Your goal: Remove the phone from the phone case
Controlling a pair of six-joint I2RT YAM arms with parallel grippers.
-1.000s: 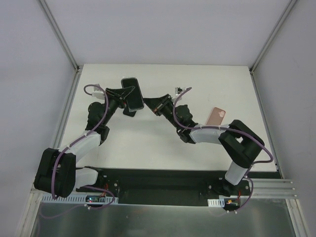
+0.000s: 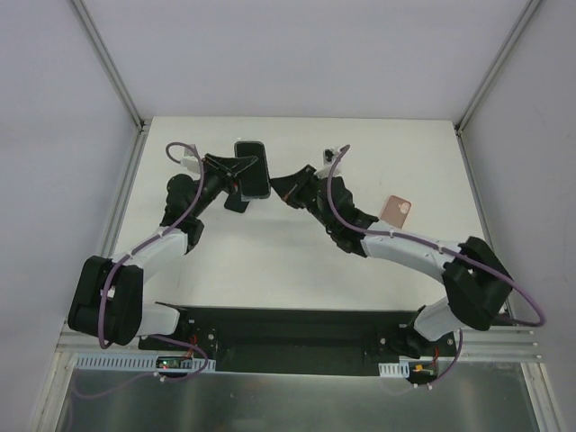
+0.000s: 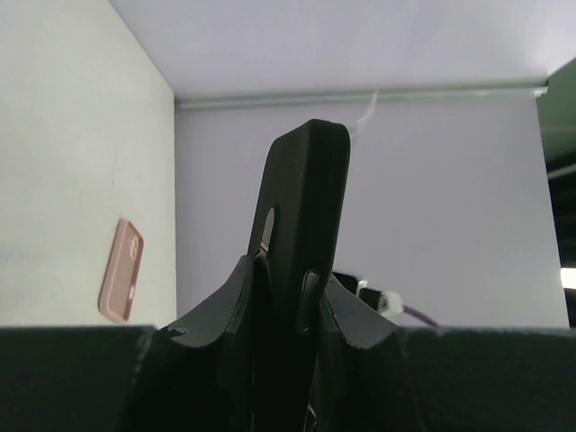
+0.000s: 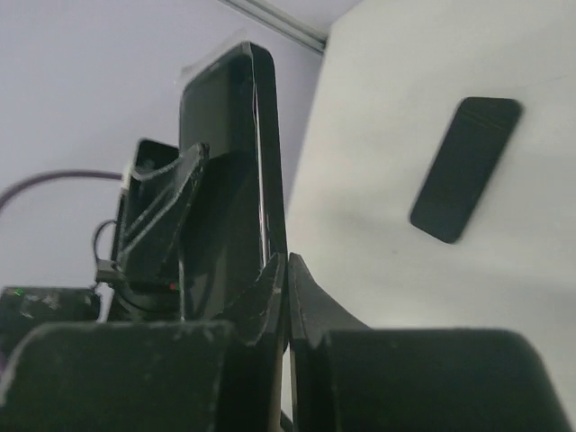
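A black phone in its case [image 2: 252, 166] is held up by my left gripper [image 2: 236, 175], whose fingers close round it in the left wrist view [image 3: 301, 207]; it stands on edge there. My right gripper [image 2: 277, 187] is shut, its tips at the right edge of the held phone. In the right wrist view the phone [image 4: 220, 171] rises just left of those tips, with nothing seen between them. Whether the phone and case are apart at all cannot be told.
A dark flat rectangle [image 4: 465, 166] lies on the white table [image 2: 306, 261] behind the left gripper. A pink rectangle [image 2: 395, 211] lies at the right. The middle of the table is clear, with walls around.
The left gripper and held phone have shifted slightly right and the phone is more upright in the top view. The right arm has moved slightly right, its gripper still beside the phone.
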